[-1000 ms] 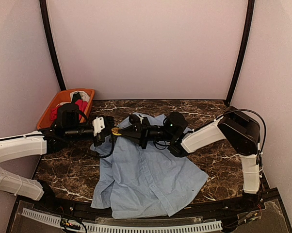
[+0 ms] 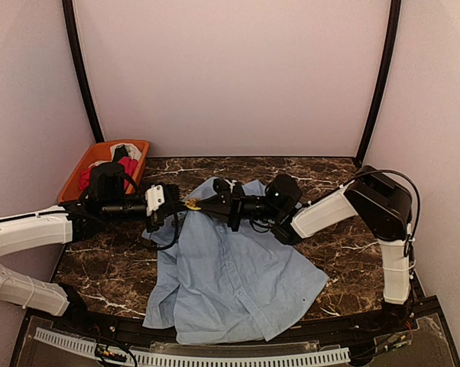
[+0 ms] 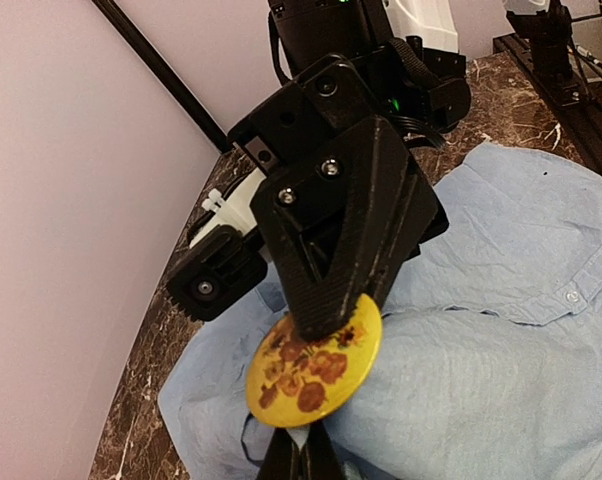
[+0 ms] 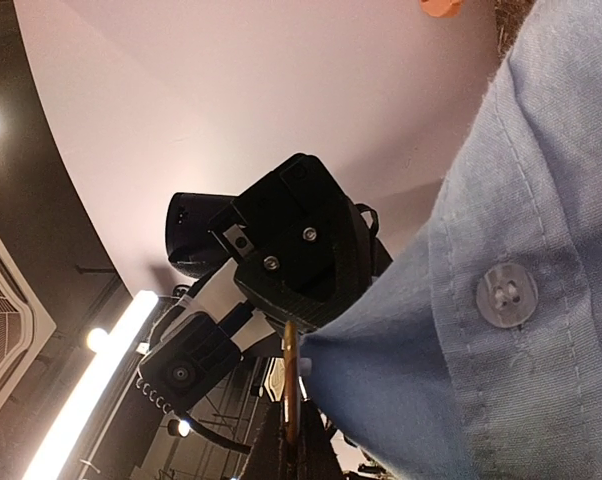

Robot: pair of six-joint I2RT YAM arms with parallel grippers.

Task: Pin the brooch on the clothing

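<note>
A light blue shirt (image 2: 238,283) lies on the table, its upper part lifted toward the grippers. A yellow brooch with a flower print (image 3: 311,370) is in the fingertips of my right gripper (image 2: 203,206), which is shut on it. My left gripper is shut just beneath the brooch, with light blue fabric at its tips. In the right wrist view the brooch shows edge-on (image 4: 289,370), beside the pulled-up placket with its button (image 4: 506,295). Whether the pin goes through the cloth cannot be told.
An orange bin (image 2: 77,176) with red, white and dark items stands at the back left. Marble-look table (image 2: 337,290) shows bare around the shirt, bordered by white panels.
My right gripper and the brooch have moved slightly to the right in the top view. My left arm and the shirt look nearly unchanged.
</note>
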